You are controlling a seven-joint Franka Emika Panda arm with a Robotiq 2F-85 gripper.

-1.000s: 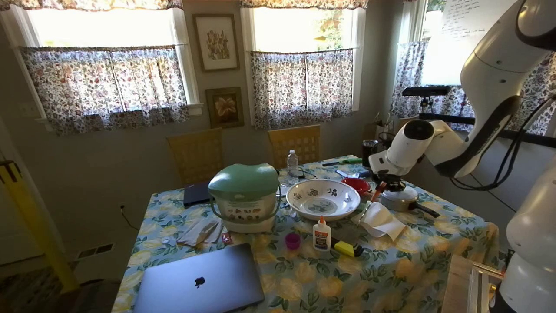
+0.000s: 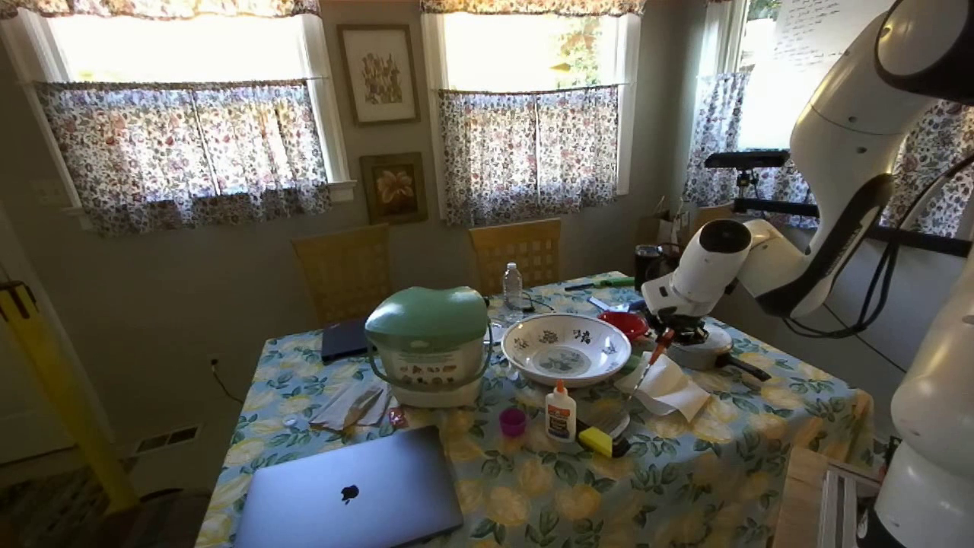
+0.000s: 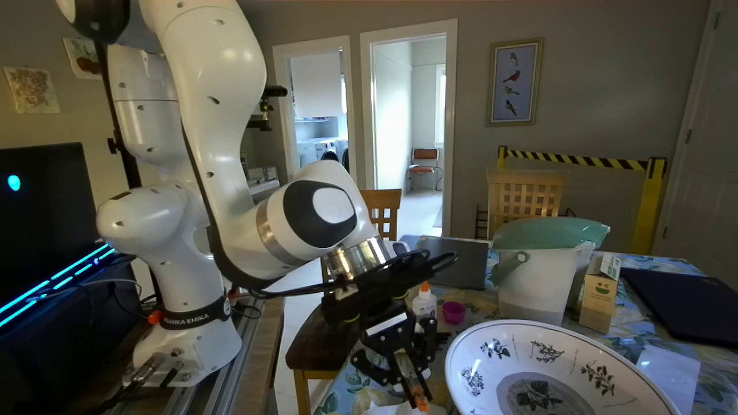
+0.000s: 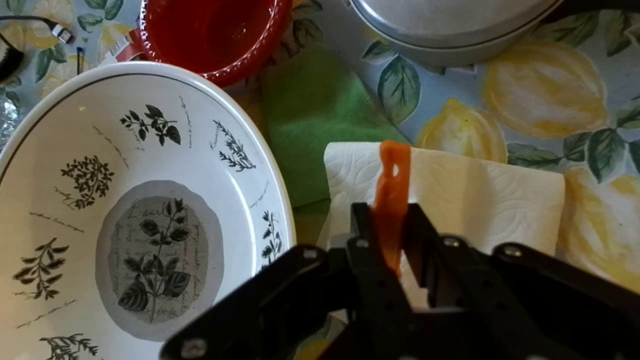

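Observation:
My gripper is shut on the orange handle (image 4: 394, 174) of a long thin utensil, the hole at the handle's end showing in the wrist view. In exterior view 1 the utensil (image 2: 652, 357) slants down toward the table's front. Its lower end, pale and rounded, appears near a yellow and black brush (image 2: 598, 442); whether they touch I cannot tell. The glue bottle (image 2: 559, 415) stands upright beside that brush. To the left in the wrist view lies a wide white bowl with plant drawings (image 4: 240, 210), empty. A folded paper towel (image 4: 480, 198) lies beneath the gripper.
A red bowl (image 4: 264, 42) and a lidded pot (image 4: 456, 51) sit behind the gripper. The green-lidded bin (image 2: 429, 342), a purple cup (image 2: 513, 422) and a laptop (image 2: 356, 493) occupy the left. Open tablecloth (image 2: 694, 484) lies at the front right.
My gripper has moved slightly left and toward the front, carrying the utensil. The glue bottle and the brush have both shifted a little left and frontward.

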